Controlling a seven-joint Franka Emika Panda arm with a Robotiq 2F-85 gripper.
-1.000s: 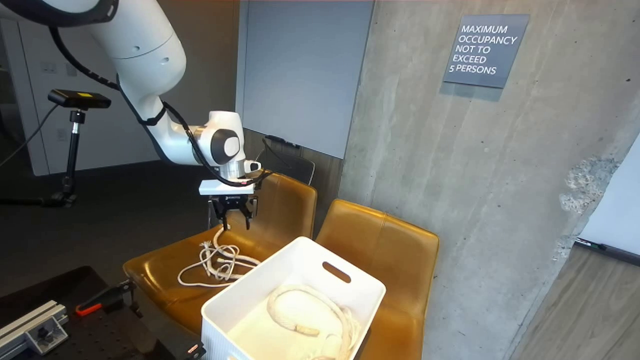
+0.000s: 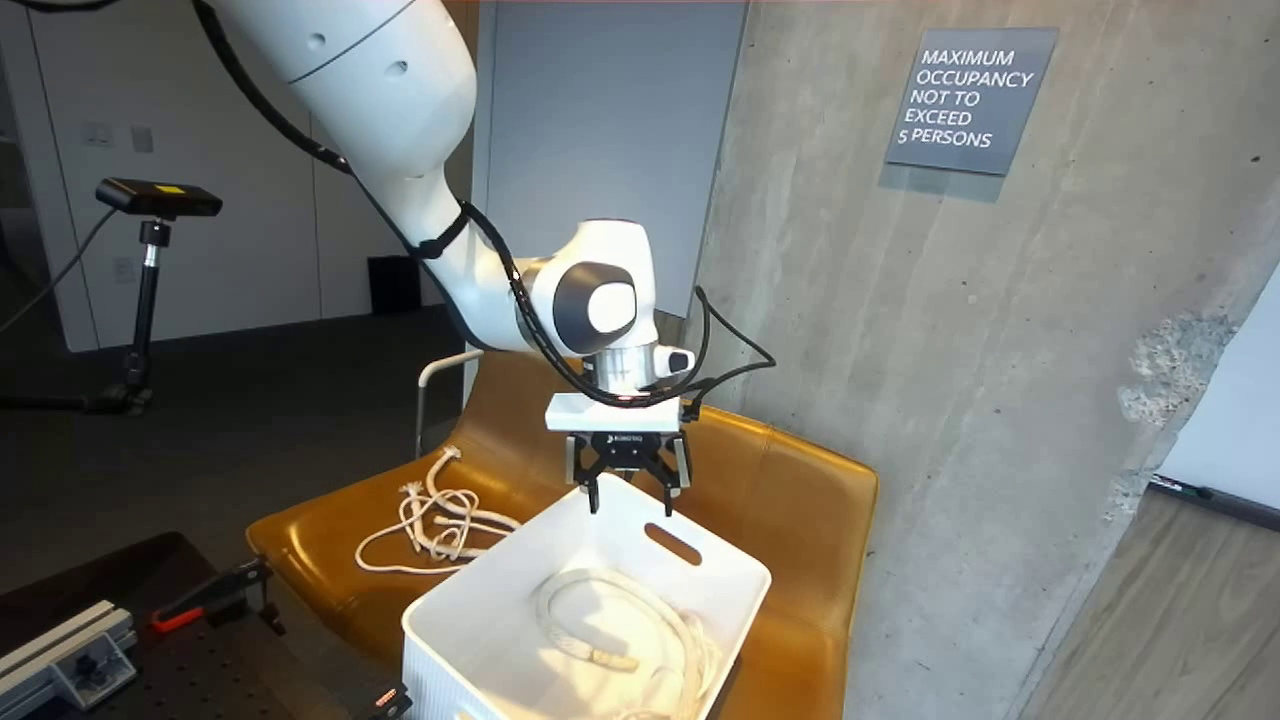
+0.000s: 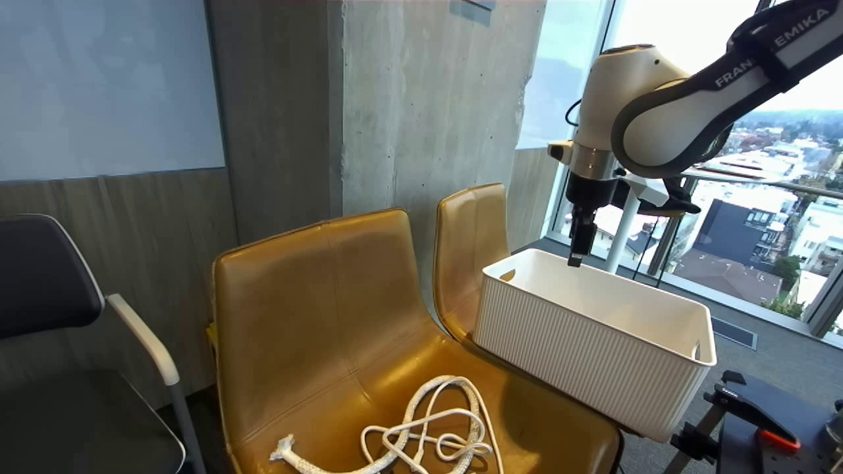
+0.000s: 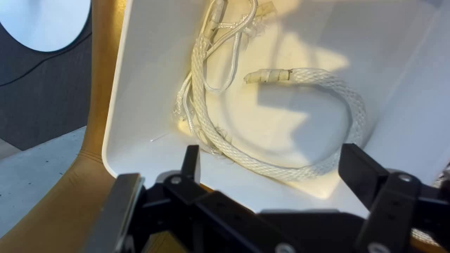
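Note:
My gripper stands open over the back end of a white ribbed bin, its fingers pointing down. Nothing lies between the fingertips in the wrist view. Inside the bin a thick white braided rope curls along the floor, its taped end bent inward. Thinner white cords lie tangled with it near the wall. Outside the bin, a second white rope lies loosely bundled on the left chair seat; its frayed end shows in the second exterior view.
Two tan chairs stand side by side, with the bin resting across them. A dark bench with a red-and-black tool is close to the bin's near side. A concrete wall rises behind.
My arm has swung rightward from above the rope on the left chair to above the bin's back end. The gripper is open in both moments; bin and ropes look unmoved.

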